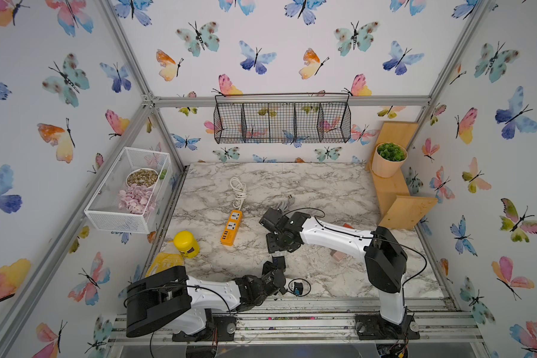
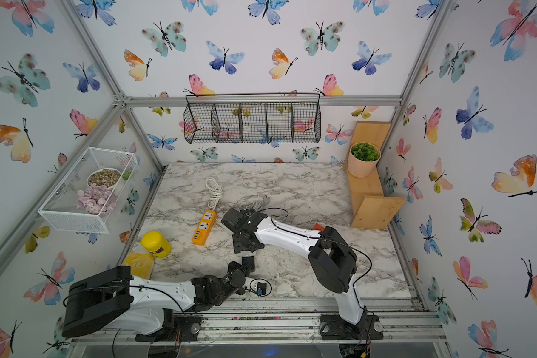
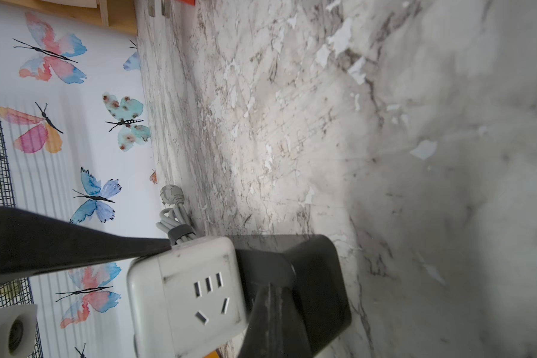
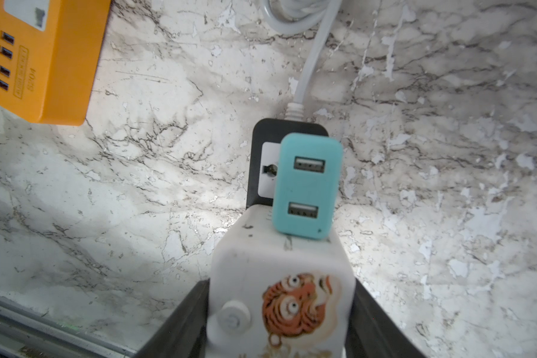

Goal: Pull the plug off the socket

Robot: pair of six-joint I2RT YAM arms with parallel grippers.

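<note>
In the right wrist view, a black power strip (image 4: 256,161) with a white face carries a teal USB plug (image 4: 307,185). At its near end sits a bulky white plug block (image 4: 244,268) with a tiger sticker; my right gripper is shut on it, a finger on each side. From the left wrist view, this block (image 3: 191,292) has socket slots on its side, and a right finger (image 3: 71,243) reaches it from the left. The strip's black end (image 3: 319,286) lies beside it. My left gripper is shut before that end; nothing shows between its fingers.
An orange power strip (image 1: 231,227) lies left of the arms, with a yellow tub (image 1: 186,243) farther left. A black cable loop (image 1: 298,287) sticks out from my left arm's wrist near the front edge. At the right stands a wooden shelf (image 1: 404,211). The table's back half is mostly clear.
</note>
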